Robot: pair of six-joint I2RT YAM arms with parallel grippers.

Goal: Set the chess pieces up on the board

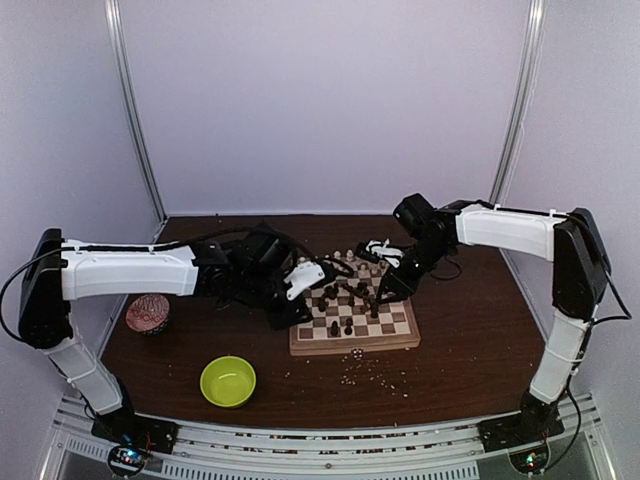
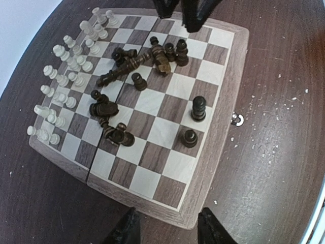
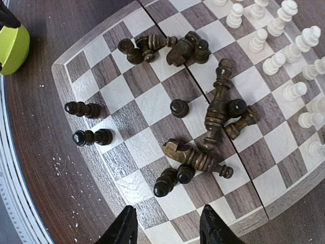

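The chessboard (image 1: 355, 340) holds white pieces (image 2: 71, 76) along its far side and dark pieces, several lying jumbled mid-board, such as a long piece (image 3: 217, 107) and a knight (image 3: 185, 155). Two dark pieces stand apart near the near edge: a pawn (image 2: 189, 138) and a taller piece (image 2: 198, 108). My left gripper is open above the board's left part, nothing between its fingers. My right gripper hangs over the board's right part, its fingers apart and empty.
A green bowl (image 1: 228, 382) stands at the front left, a patterned bowl (image 1: 147, 312) farther back. Small white bits (image 1: 368, 382) are scattered before the board. The table's right side is clear.
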